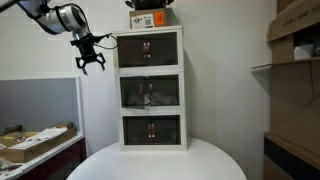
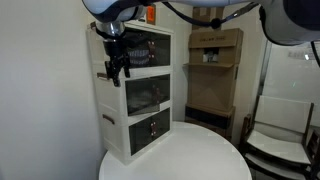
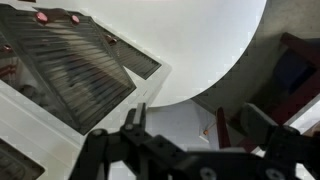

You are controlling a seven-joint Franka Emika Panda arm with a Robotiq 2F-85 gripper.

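Note:
A white cabinet (image 1: 152,111) with three dark-panelled compartments, stacked one above another, stands at the back of a round white table (image 1: 160,163). Paired reddish knobs show on the top front (image 1: 150,55) and bottom front (image 1: 151,131). The middle front (image 1: 160,93) has a slanting pale shape across it; whether it is ajar I cannot tell. High at the cabinet's left, apart from it in exterior view 1, hangs my gripper (image 1: 93,69), open and empty. Its dark fingers point down in exterior view 2 (image 2: 121,79). The wrist view shows the cabinet front tilted at the left.
Boxes and dark items (image 1: 150,18) rest on top of the cabinet. A side table with a cardboard box (image 1: 38,143) stands at left, and cardboard shelving (image 1: 292,75) at right. A white chair (image 2: 281,127) is beyond. The table before the cabinet is bare.

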